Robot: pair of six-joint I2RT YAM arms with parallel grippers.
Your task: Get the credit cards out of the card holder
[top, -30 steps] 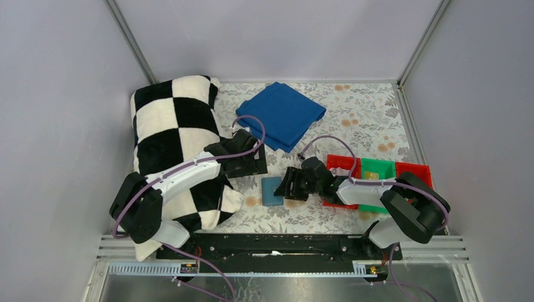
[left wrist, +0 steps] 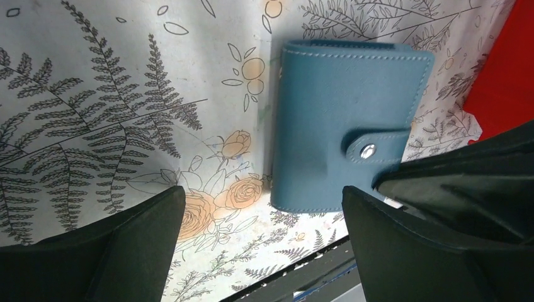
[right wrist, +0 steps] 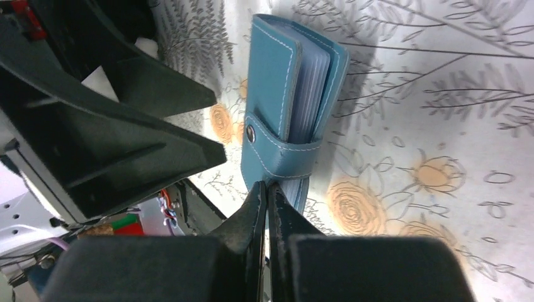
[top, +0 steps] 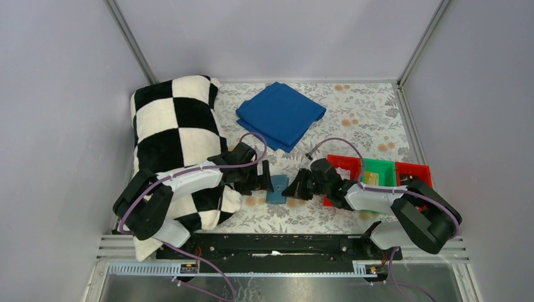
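Note:
The blue-grey leather card holder (top: 276,189) (right wrist: 271,82) lies on the patterned table, its snap strap fastened and a stack of clear sleeves showing at its side in the right wrist view. My left gripper (top: 261,177) is open just left of it, with the holder lying beyond and between its fingertips in its wrist view. My right gripper (top: 289,189) is shut, its tips touching or very near the strap at the holder's edge; nothing clearly shows between its fingers.
A checkered cushion (top: 160,148) lies on the left and a folded blue cloth (top: 277,113) at the back. Red and green bins (top: 378,167) stand on the right. The back right of the table is clear.
My left gripper has moved down and toward the holder. My right gripper has shut and shifted right, and the holder sits slightly farther right.

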